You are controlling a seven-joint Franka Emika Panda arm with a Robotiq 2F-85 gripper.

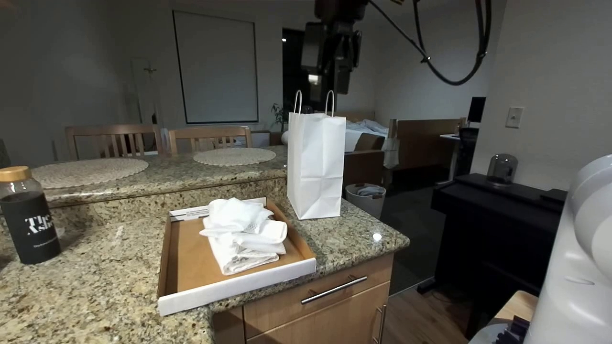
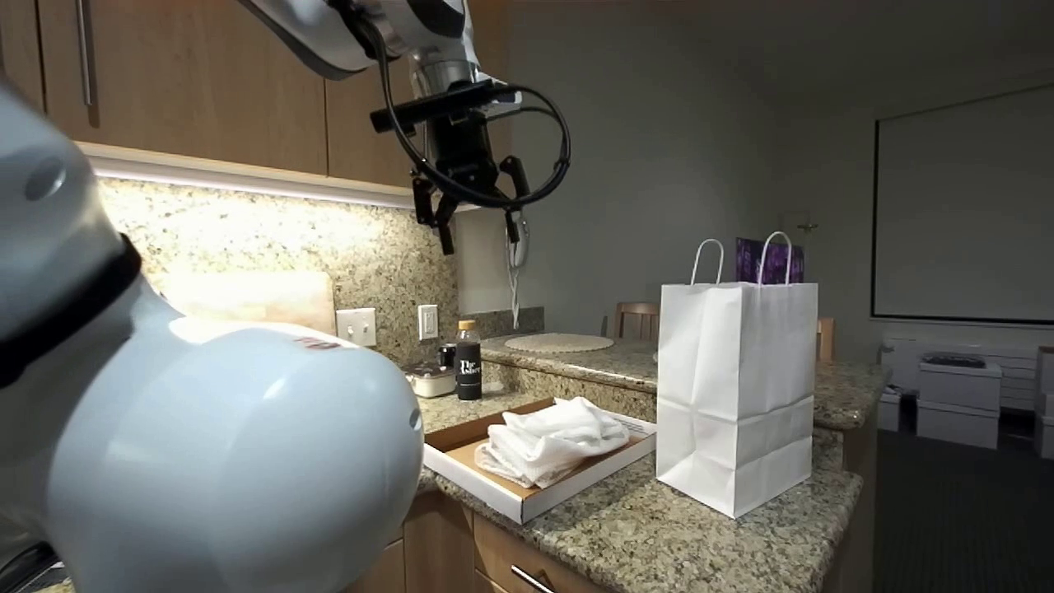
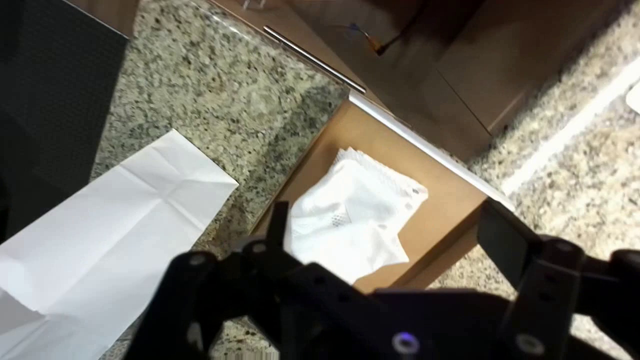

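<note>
Crumpled and folded white cloth (image 1: pixel 245 232) lies in a shallow cardboard tray (image 1: pixel 186 252) on the granite counter. Right of the tray in exterior view 1, a white paper bag (image 1: pixel 315 166) stands upright with its two handles raised. My gripper (image 2: pixel 481 237) hangs well above the counter, open, nothing between its fingers. From the wrist view, the cloth (image 3: pixel 354 210) and tray (image 3: pixel 441 222) show below and between the parted fingers, while the bag (image 3: pixel 120 234) is off to the left. The bag's inside is hidden.
A dark bottle (image 1: pixel 28 220) with a wooden lid stands left of the tray. Woven mats (image 1: pixel 235 156) rest on the raised ledge behind. Bare counter (image 2: pixel 632 514) lies in front of the tray and bag. Wall cabinets (image 2: pixel 207 89) hang behind the arm.
</note>
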